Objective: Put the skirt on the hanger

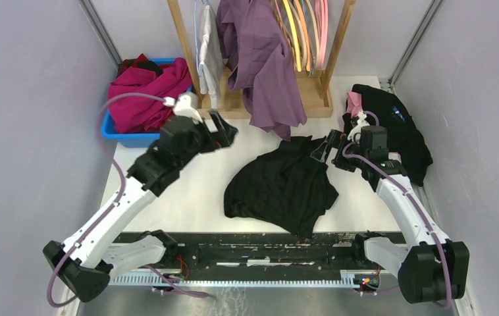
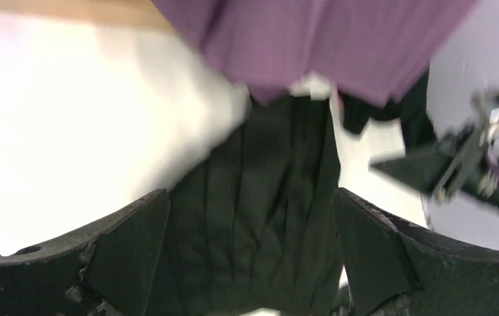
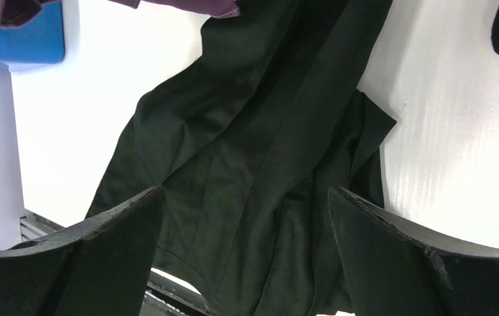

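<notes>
A black garment [image 1: 280,187], perhaps the skirt, lies spread and wrinkled on the white table; its folds [image 3: 253,151] fill the middle of the right wrist view. My left gripper [image 1: 224,130] is open and empty, raised up and left of the cloth, blurred in the top view. Over the cloth's upper right edge, my right gripper [image 1: 328,151] stands open with nothing between its fingers. Several hangers [image 1: 309,36], yellow, orange and pink, hang at the right of the wooden rack [image 1: 326,82].
Purple clothing [image 1: 266,72] and a pale garment [image 1: 210,56] hang on the rack. A blue bin [image 1: 143,140] of red and magenta cloth stands at the left. More black clothing [image 1: 405,141] lies at the right. The table's left part is clear.
</notes>
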